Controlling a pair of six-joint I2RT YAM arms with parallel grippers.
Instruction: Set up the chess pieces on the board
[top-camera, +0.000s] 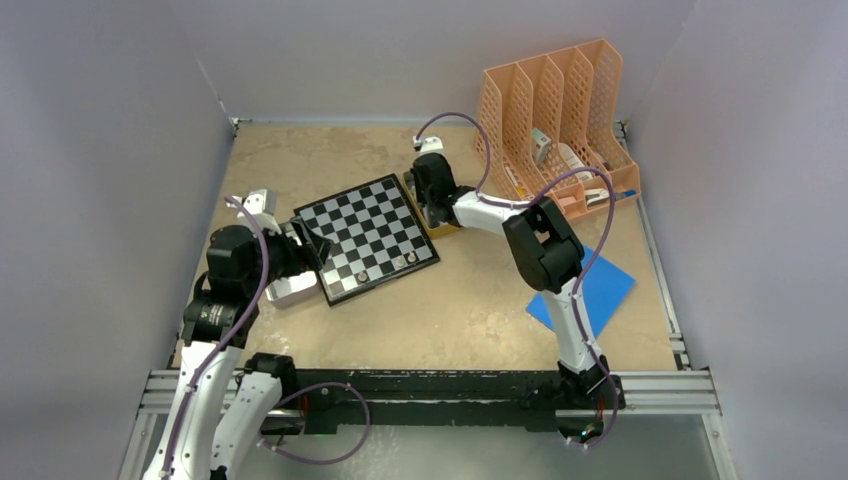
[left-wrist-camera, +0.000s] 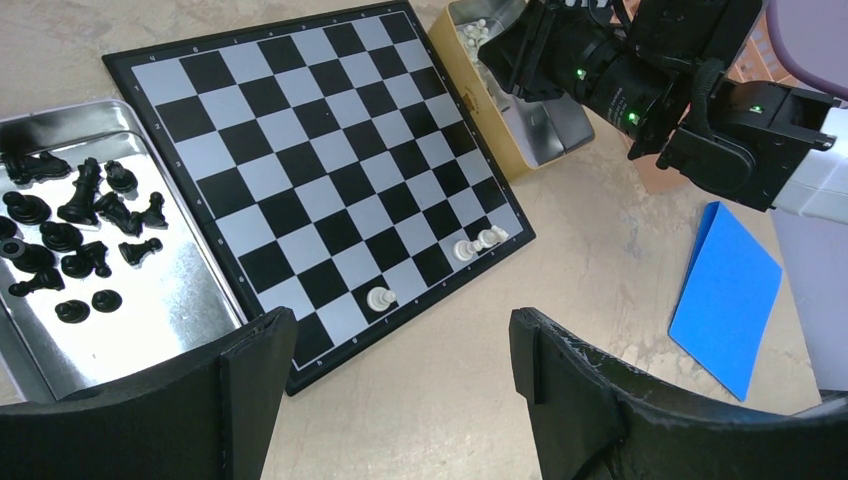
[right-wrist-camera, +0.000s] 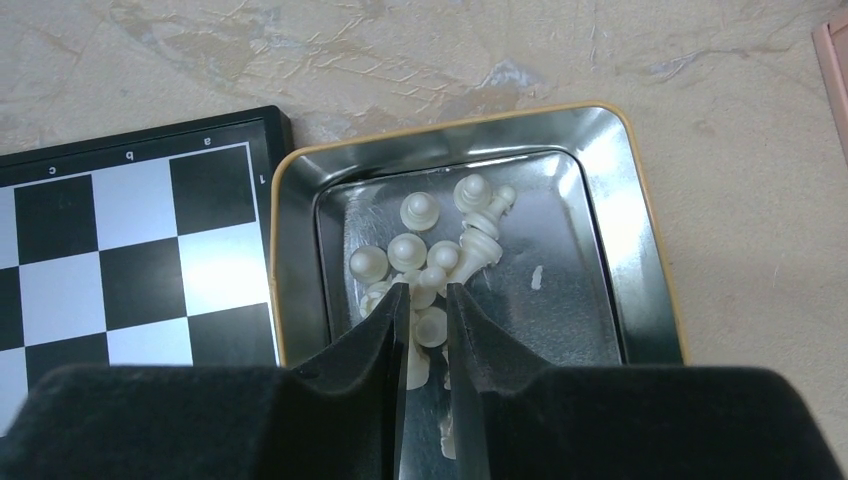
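Note:
The chessboard (left-wrist-camera: 330, 180) lies mid-table, with a few white pieces (left-wrist-camera: 381, 298) standing along its near side. A steel tray of black pieces (left-wrist-camera: 150, 300) sits left of it, below my left gripper, whose fingers are wide open and empty. A gold-rimmed tray (right-wrist-camera: 650, 230) right of the board holds several white pieces (right-wrist-camera: 419, 211), some upright, some lying. My right gripper is over this tray, fingers part open with a narrow gap among the pieces; whether they touch one is unclear.
An orange slotted organizer (top-camera: 550, 100) stands at the back right. A blue folder (top-camera: 590, 295) lies front right, beside the right arm. The tabletop in front of the board is clear.

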